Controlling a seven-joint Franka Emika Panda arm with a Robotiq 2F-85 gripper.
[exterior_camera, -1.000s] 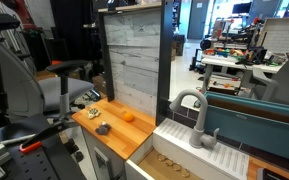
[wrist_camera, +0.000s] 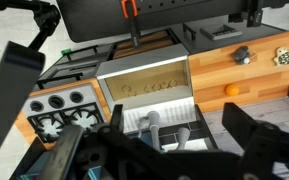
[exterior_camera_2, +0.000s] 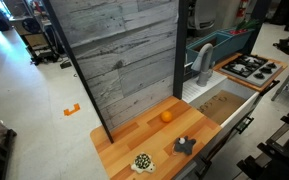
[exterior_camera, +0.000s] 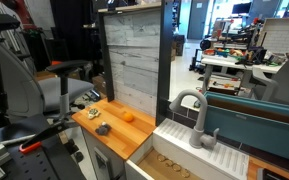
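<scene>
In the wrist view my gripper is open, its dark blurred fingers (wrist_camera: 256,142) far apart at the lower left and lower right. Between them show only the faucet and counter below, with nothing held. A small orange ball-like fruit (exterior_camera_2: 166,116) rests on the wooden counter (exterior_camera_2: 134,137) near the grey plank wall. Closer to the counter's front sits a dark grey lumpy object (exterior_camera_2: 184,145). Toward the end lies a pale yellowish patterned item (exterior_camera_2: 142,162). A white-edged basin (wrist_camera: 188,105) with a tan bottom stands empty of loose objects.
A light grey faucet (exterior_camera: 199,115) rises behind the basin. Beyond it is a stovetop with dark burners (exterior_camera_2: 249,66). The upright grey plank wall (exterior_camera: 134,70) borders the counter. Wood between the orange fruit and the basin is clear.
</scene>
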